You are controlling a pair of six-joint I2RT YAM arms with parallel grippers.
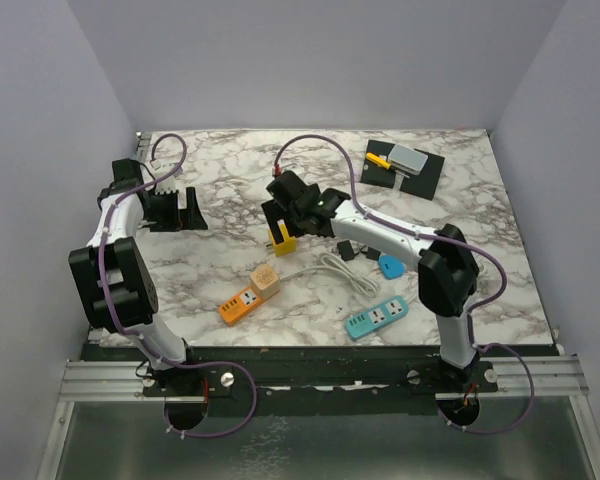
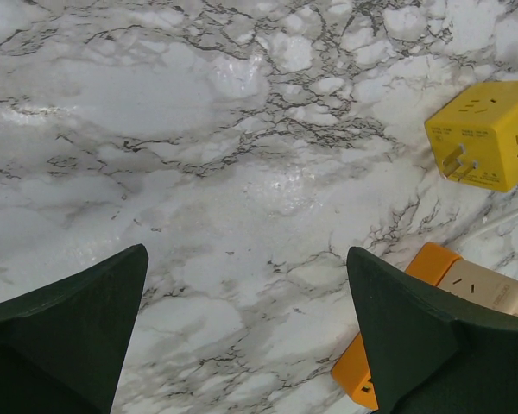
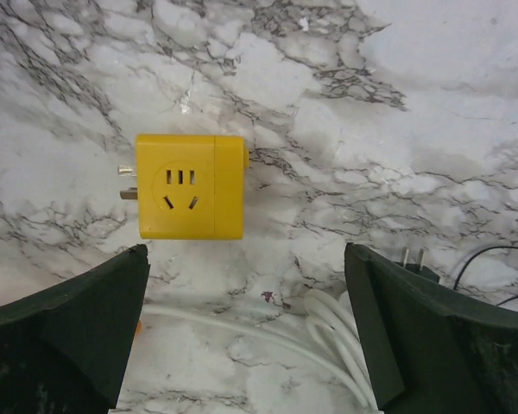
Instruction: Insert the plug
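An orange power strip (image 1: 240,306) lies at the front left of the table, and a beige plug block (image 1: 265,281) with a white cable sits on its far right end. Behind them a yellow travel adapter (image 3: 190,187) rests on its side, its prongs pointing left. My right gripper (image 1: 289,222) hangs over the adapter's area; its fingers stand wide apart with only marble, cable and adapter below. Well to the left, my left gripper (image 1: 188,210) is open over bare marble; its view catches the adapter (image 2: 485,135) and the strip (image 2: 354,373) at the right edge.
A blue power strip (image 1: 376,317) lies at the front right. The coiled white cable (image 1: 346,275), black plugs (image 1: 346,250) and a small blue item (image 1: 391,266) sit mid-table. A black mat (image 1: 402,170) is at the back right. Back left is clear.
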